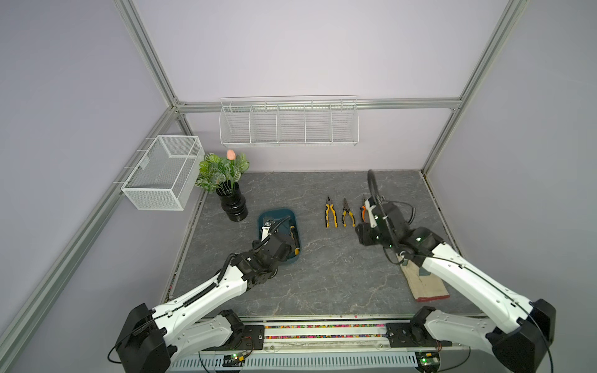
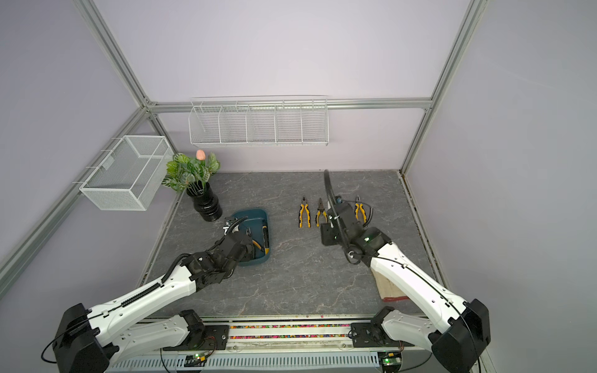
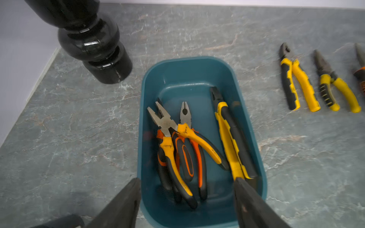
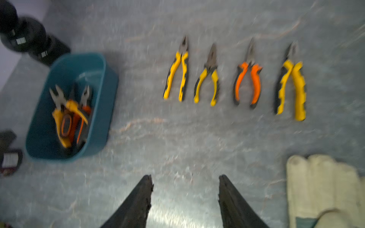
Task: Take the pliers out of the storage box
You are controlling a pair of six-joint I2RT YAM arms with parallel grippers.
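A teal storage box [image 3: 150, 159] holds several pliers [image 3: 176, 163] with yellow-black and orange-black handles, some crossed over each other. A larger yellow-black pair [image 3: 233, 140] lies along its right side. My left gripper hangs open over the box's near end, with no pliers gripped. More pliers [image 4: 247, 83] lie in a row on the table to the right of the box. My right gripper is open over bare table, in front of that row; its view is blurred.
A black vase [image 1: 232, 202] with flowers stands behind and left of the box. Pale work gloves [image 4: 311, 186] lie at the front right. Wire baskets hang on the back and left walls. The table between box and gloves is clear.
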